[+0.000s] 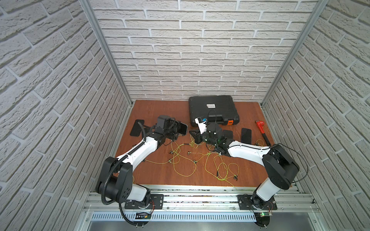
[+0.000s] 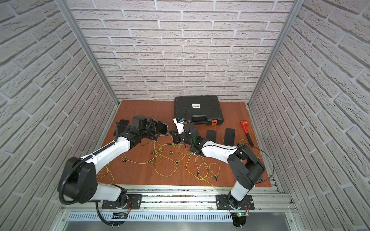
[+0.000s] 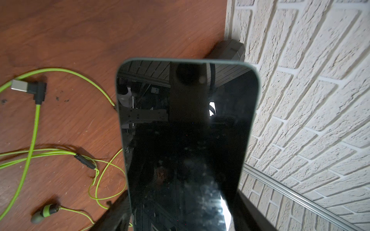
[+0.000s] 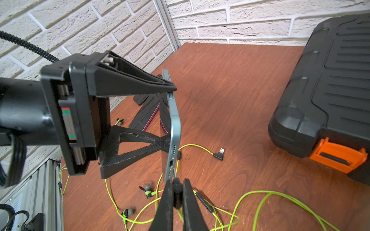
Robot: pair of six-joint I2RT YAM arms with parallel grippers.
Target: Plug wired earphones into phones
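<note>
A phone with a pale blue frame (image 3: 185,138) is held upright in my left gripper (image 1: 175,130), its dark screen filling the middle of the left wrist view and its port edge facing my right gripper. My right gripper is shut on a small plug (image 4: 177,191), whose tip is at or just short of the phone's bottom end in the right wrist view; whether it has entered the port cannot be told. Yellow earphone cables (image 1: 185,175) lie tangled on the table below, with a loose angled plug (image 3: 38,92) among them.
A black case (image 1: 212,105) stands at the back. Other phones lie at the left (image 1: 136,127) and right (image 1: 245,136), with a red wrench (image 1: 262,127) at the far right. The table's back left is clear.
</note>
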